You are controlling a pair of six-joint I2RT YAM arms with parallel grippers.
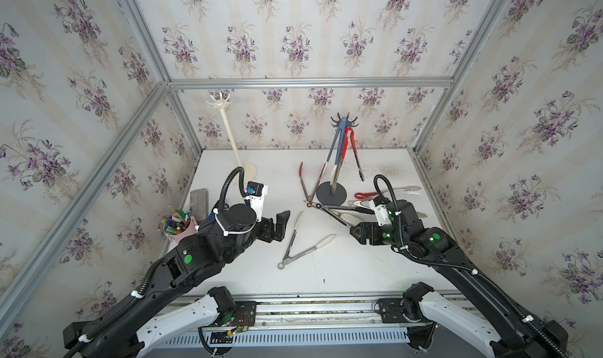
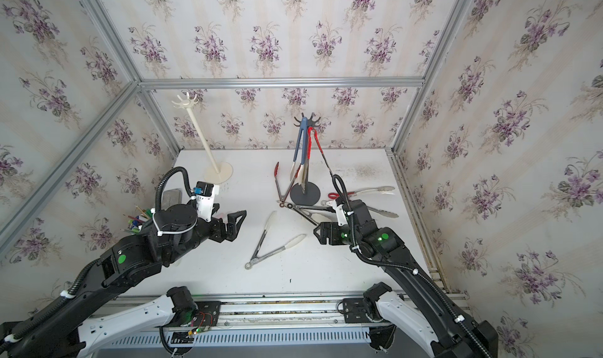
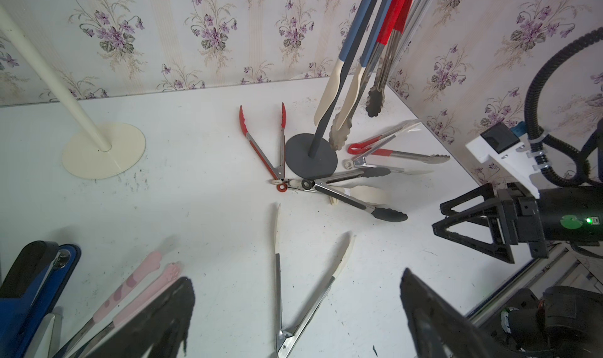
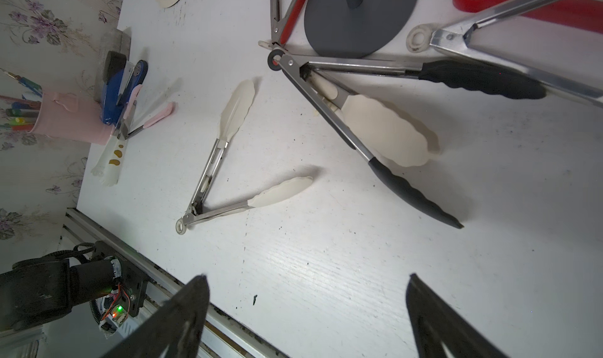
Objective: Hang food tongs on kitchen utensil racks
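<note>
A dark grey rack stands at the back right, with blue tongs and red tongs hanging from its hooks. At the back left is a cream rack with bare hooks. Cream-tipped tongs lie spread on the table between the arms. Black-tipped tongs rest in front of the grey base, overlapping another cream-headed utensil. My left gripper is open and empty above the table, left of the cream-tipped tongs. My right gripper is open and empty too, near the black-tipped tongs.
Red-tipped tongs lie left of the grey base; red-handled tongs lie right of it. Pink-tipped tongs, a blue stapler and a pink pen cup crowd the left side. The front right table is clear.
</note>
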